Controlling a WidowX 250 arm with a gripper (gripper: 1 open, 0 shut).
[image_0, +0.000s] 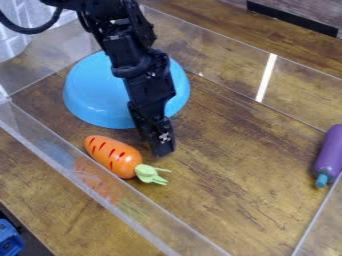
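The black robot arm comes down from the top left, and its gripper (158, 136) hangs low over the wooden surface, in front of the blue bowl (83, 85). An orange toy carrot (114, 155) with pale green leaves lies just in front and to the left of the gripper. The fingertips are dark and small, and I cannot make out whether they are apart or closed, or whether anything is between them.
A purple toy eggplant (330, 152) lies at the right edge. Clear walls border the surface at the left and bottom. A blue object (7, 240) sits in the bottom left corner. The middle right is bare wood.
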